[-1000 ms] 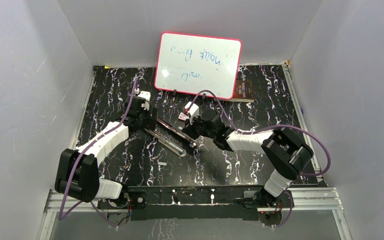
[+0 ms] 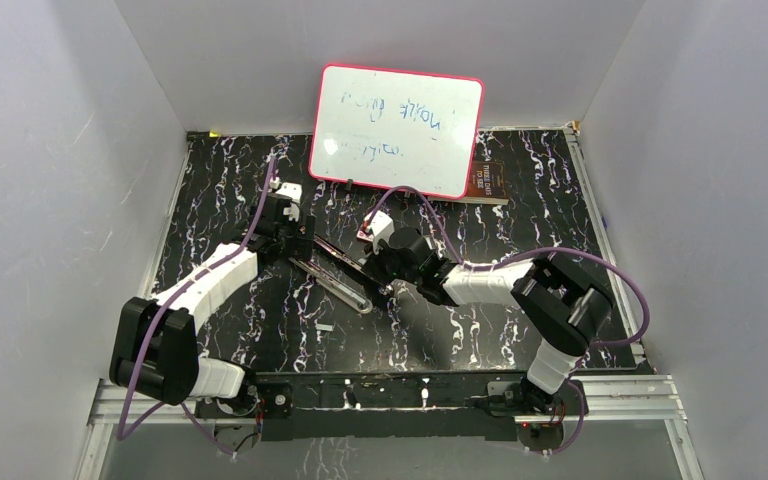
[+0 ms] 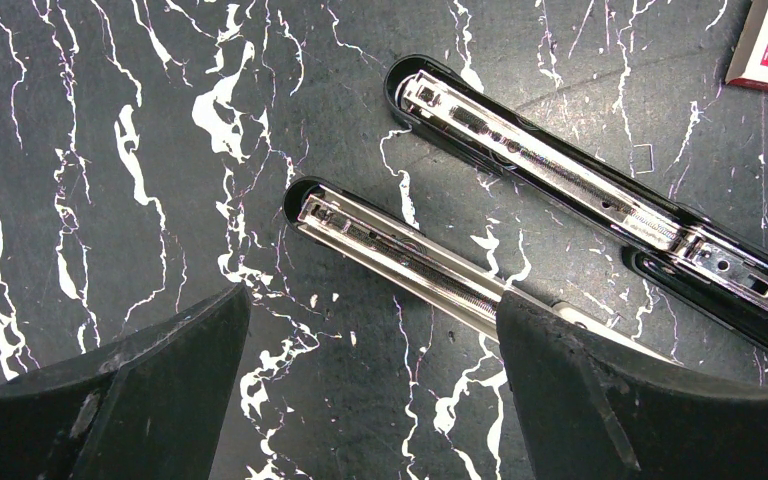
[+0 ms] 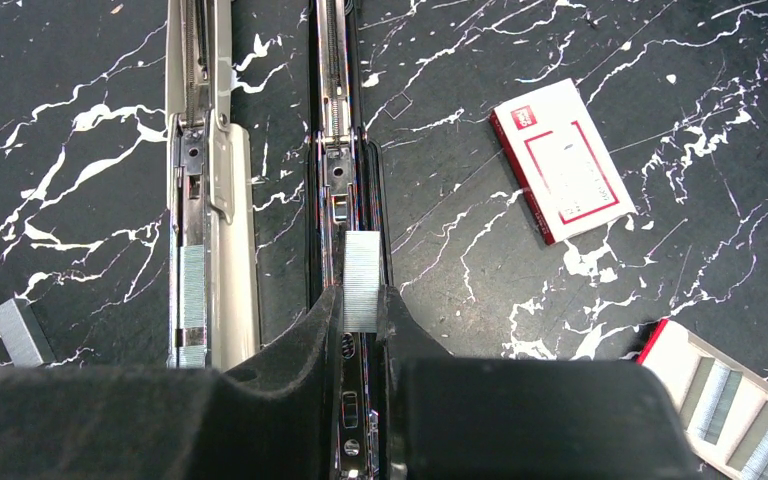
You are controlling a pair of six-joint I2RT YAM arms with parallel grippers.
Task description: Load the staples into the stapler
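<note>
Two opened-out staplers lie side by side on the marbled table: a black one (image 3: pixel 560 175) and a cream one (image 4: pixel 241 240). In the right wrist view the cream one's channel holds staples (image 4: pixel 191 290). My right gripper is shut on a silver staple strip (image 4: pixel 362 265), which overlaps the black stapler's channel from above; whether it touches the channel I cannot tell. Over the other ends of the staplers, my left gripper stands open, nothing between its fingers. A loose staple strip (image 4: pixel 22 332) lies left of the cream stapler.
A closed red-and-white staple box (image 4: pixel 564 160) lies right of the black stapler. An open box (image 4: pixel 730 405) with several strips is at the lower right. At the back, a whiteboard (image 2: pixel 397 125) leans near a book (image 2: pixel 487 180). The front right table is otherwise clear.
My right gripper has shifted slightly left and down in the top view, onto the black stapler's near end. The left arm and both staplers look unmoved.
</note>
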